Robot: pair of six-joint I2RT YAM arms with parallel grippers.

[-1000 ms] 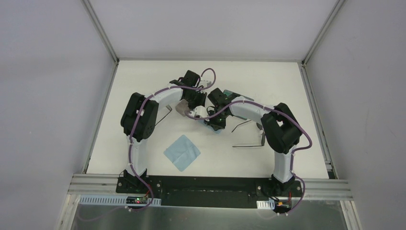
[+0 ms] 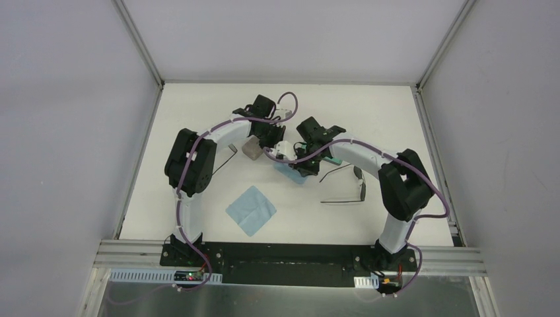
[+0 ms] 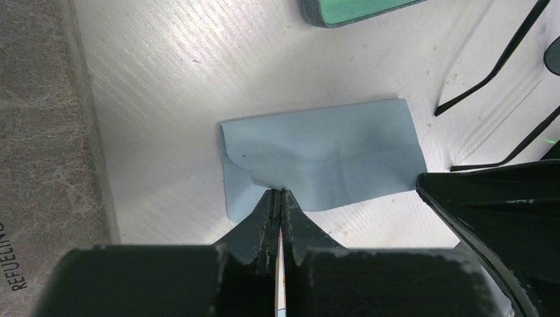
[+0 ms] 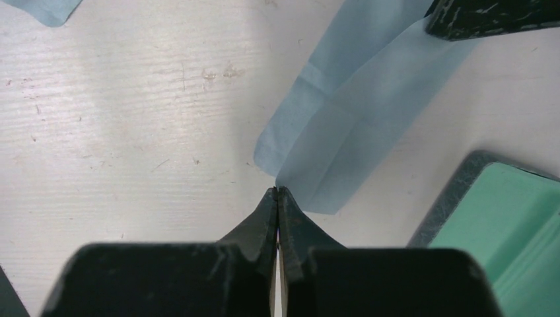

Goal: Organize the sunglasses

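A folded light blue cloth (image 2: 290, 175) lies mid-table; in the left wrist view the cloth (image 3: 310, 152) is below my left gripper, which is shut, with the cloth's edge pinched between its fingertips. My right gripper is shut, its tips at the cloth's near corner (image 4: 350, 132); whether it pinches any fabric is unclear. Black sunglasses (image 2: 362, 188) lie open at the right, more glasses (image 2: 232, 150) at the left, partly hidden. A green-lined case (image 4: 502, 218) lies behind the cloth, and a grey-brown case (image 3: 46, 152) is at the left.
A second blue cloth (image 2: 251, 210) lies flat at the front centre. The back of the table (image 2: 356, 105) and its front right are clear. The two arms are close together over the middle.
My right arm has shifted rightward, away from the left arm, over the folded cloth. The left arm has hardly moved.
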